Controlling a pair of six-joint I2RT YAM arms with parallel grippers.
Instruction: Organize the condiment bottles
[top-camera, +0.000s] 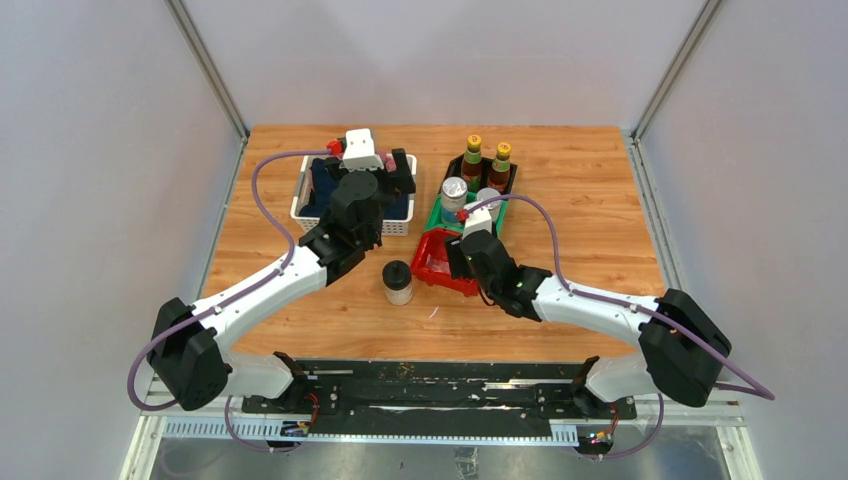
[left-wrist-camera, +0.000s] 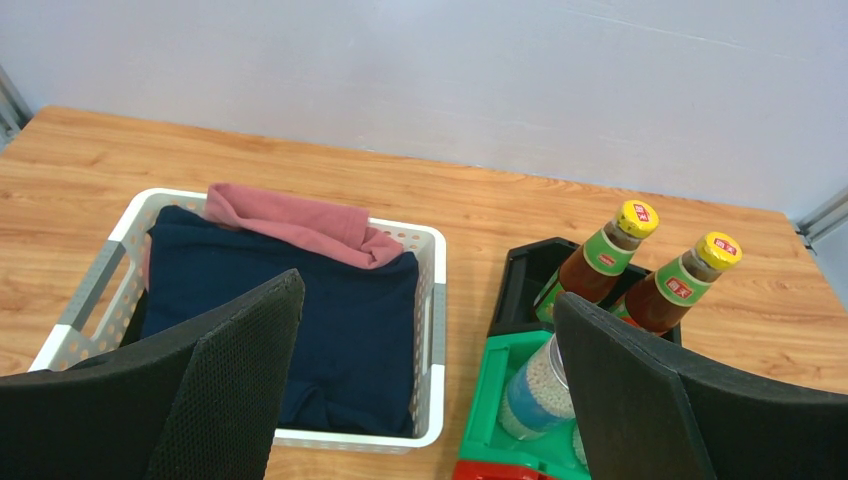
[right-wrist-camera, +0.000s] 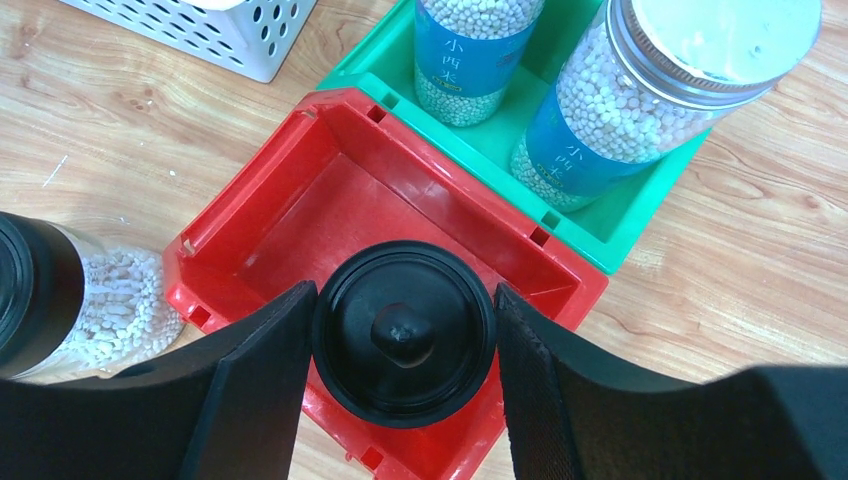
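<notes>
In the right wrist view, my right gripper is shut on a black-lidded jar (right-wrist-camera: 405, 395), seen from straight above over the red bin (right-wrist-camera: 340, 210); its body is hidden beneath the lid. Another black-lidded jar (top-camera: 397, 284) with white grains stands on the table, left of the red bin. Two silver-lidded jars with blue labels, both about the same size (right-wrist-camera: 475, 60), are in the green bin (right-wrist-camera: 610, 235). Two yellow-capped sauce bottles (left-wrist-camera: 590, 262) (left-wrist-camera: 675, 290) stand in the black bin (left-wrist-camera: 528, 280). My left gripper is open and empty above the white basket.
The white basket (left-wrist-camera: 430, 340) at the back left holds dark blue cloth (left-wrist-camera: 350, 340) and pink cloth (left-wrist-camera: 300, 228). The three bins stand in a row, touching. Table (top-camera: 590, 240) to the right of the bins is clear.
</notes>
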